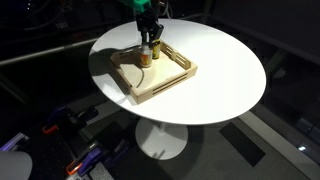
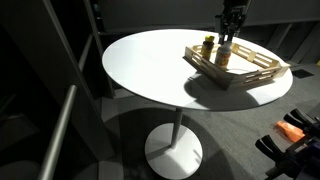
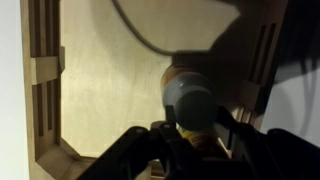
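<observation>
A bottle with a white top and orange body (image 1: 146,58) stands upright in the wooden tray (image 1: 165,90). From above, its pale cap (image 3: 192,100) fills the space between my fingertips. My gripper (image 2: 228,36) is shut on this bottle's top, reaching down from the far side of the table. A second bottle, with a yellow cap (image 2: 208,41), stands close beside it in the tray. In the wrist view this second bottle is mostly hidden behind the cap and fingers. The held bottle's base seems at the tray floor; any small gap cannot be told.
Low slatted walls (image 3: 45,70) ring the tray, and much of its floor is bare. The round white table (image 1: 225,75) is clear around it. A dark cable-like shadow or line (image 3: 140,35) crosses the tray floor.
</observation>
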